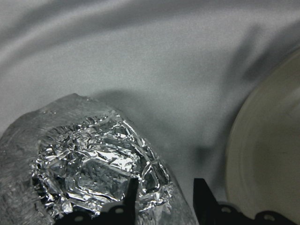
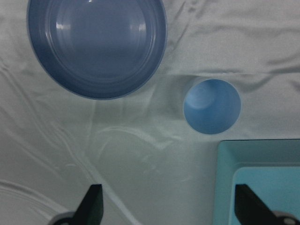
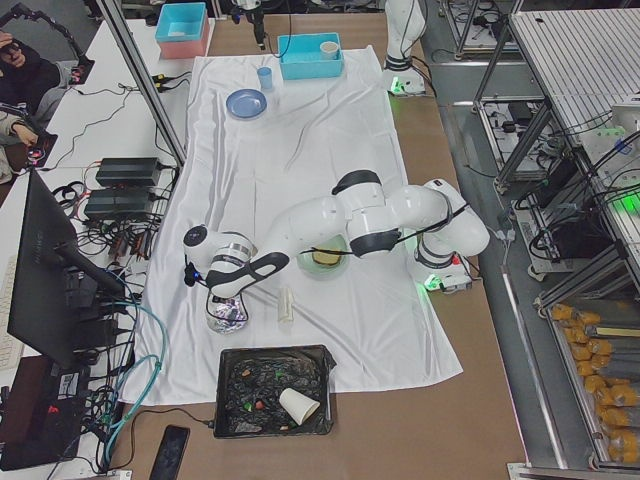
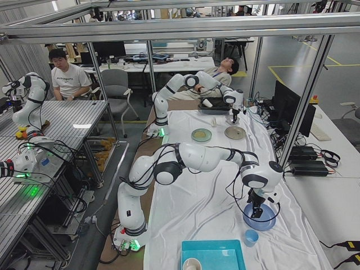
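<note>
Crumpled foil (image 1: 93,173) on a round base lies under my left gripper, whose fingers are open over its edge beside a pale beige dish (image 1: 267,145). My right gripper hangs open above the cloth near a blue plate (image 2: 96,42), a blue cup (image 2: 211,105) and a teal bin (image 4: 212,244). A white cup (image 4: 192,264) stands in the bin. A green plate (image 4: 201,135) with a yellow item on it is partly hidden by my left arm in the camera left view.
A black lined tray (image 3: 275,420) with a lying paper cup (image 3: 298,405) and scraps is at one end of the cloth (image 3: 390,350). A clear wrapped item (image 3: 285,305) lies between tray and arm. A monitor and cables line the side.
</note>
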